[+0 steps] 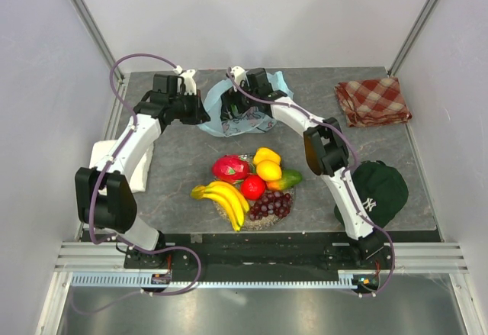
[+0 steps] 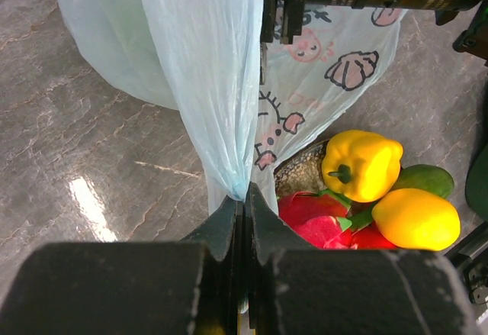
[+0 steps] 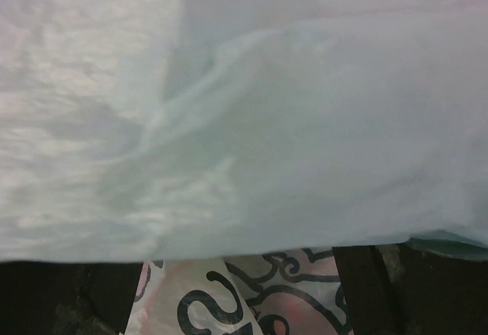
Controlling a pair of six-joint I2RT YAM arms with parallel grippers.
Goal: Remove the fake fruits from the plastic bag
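A pale blue plastic bag (image 1: 216,124) with printed drawings lies at the back middle of the table. Its left edge is gathered in my left gripper (image 1: 204,118), which is shut on it; in the left wrist view the bunched plastic (image 2: 229,144) runs down into the fingertips. My right gripper (image 1: 231,111) reaches into the bag's mouth with its fingers apart. In the right wrist view the bag's film (image 3: 252,144) covers most of the picture, and only printed plastic (image 3: 229,297) shows between the fingers. Whether any fruit lies inside is hidden.
In front of the bag, a round plate (image 1: 263,224) holds bananas (image 1: 232,200), a dragon fruit (image 1: 230,169), grapes (image 1: 271,205), a yellow pepper (image 1: 266,155) and other fruits. A white cloth (image 1: 141,171) lies left, a checkered cloth (image 1: 372,102) back right, a dark cap (image 1: 381,190) right.
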